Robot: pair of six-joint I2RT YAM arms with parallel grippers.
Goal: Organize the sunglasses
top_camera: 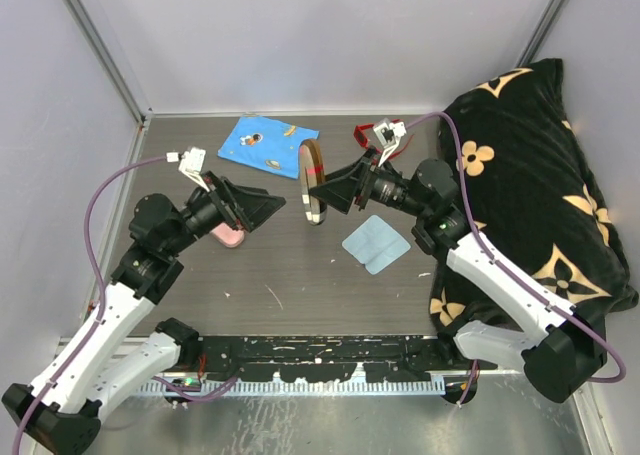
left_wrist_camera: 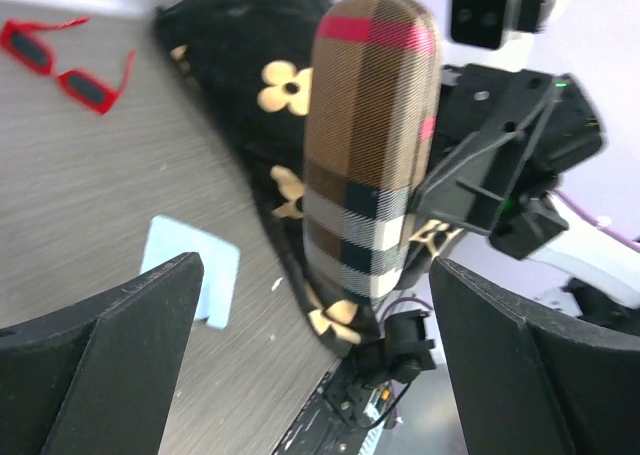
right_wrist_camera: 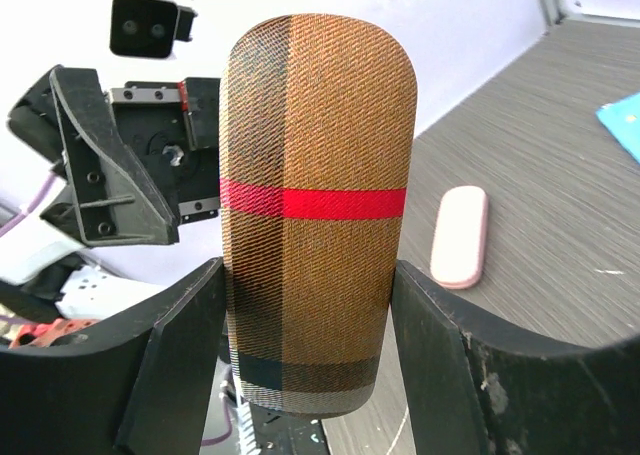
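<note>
A brown plaid glasses case (top_camera: 313, 180) with a red stripe is held upright above the table, and my right gripper is shut on it. The closed case (left_wrist_camera: 368, 145) shows its long side in the left wrist view. My left gripper (top_camera: 268, 213) stands open to the left of the case, apart from it, with nothing between its fingers. Red sunglasses (left_wrist_camera: 85, 87) lie unfolded at the back of the table, partly covered by the right arm in the top view. A pale blue cloth (top_camera: 376, 244) lies flat right of centre.
A pink case lies at the left, partly under the left arm. A bright blue printed cloth (top_camera: 266, 146) is at the back. On the right a black flowered cushion (top_camera: 530, 195) leans along the wall. The front middle is clear.
</note>
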